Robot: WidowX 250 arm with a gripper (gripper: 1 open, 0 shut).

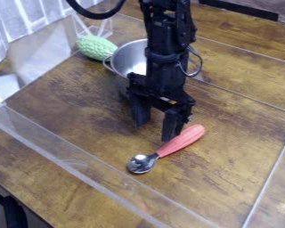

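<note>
My black gripper (158, 118) hangs low over the wooden table in the middle of the view, just above and behind the upper end of a spoon. The spoon (181, 140) has a pink handle pointing up and right and a silver bowl at its lower left. The fingers look spread apart, with nothing seen between them. A silver pot (124, 58) stands behind the arm, largely hidden by it.
A pale green vegetable-like object (93, 48) with white parts sits at the back left. The table (61, 134) is clear to the left and right of the spoon. Clear panel edges run along the left and right.
</note>
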